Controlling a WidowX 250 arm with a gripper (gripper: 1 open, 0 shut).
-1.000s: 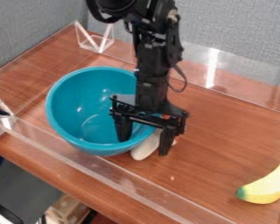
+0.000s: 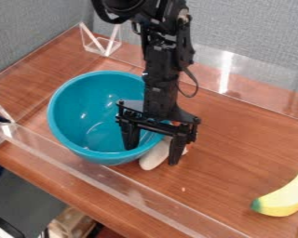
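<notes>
A black gripper [image 2: 153, 143] hangs low over the right side of a turquoise bowl [image 2: 82, 132], one finger inside the bowl and the other outside its right rim. A pale, whitish elongated object [image 2: 152, 160] lies on the wooden table just outside the bowl, below the gripper and partly hidden by it. Whether the fingers touch the rim or that object is unclear.
A yellow banana [image 2: 283, 195] lies at the right of the wooden table [image 2: 214, 209]. Clear table surface lies between it and the bowl. Transparent edging runs along the table's back and front, with a grey wall behind.
The gripper and arm have shifted very slightly around the bowl's right side; the bowl and banana look in the same places.
</notes>
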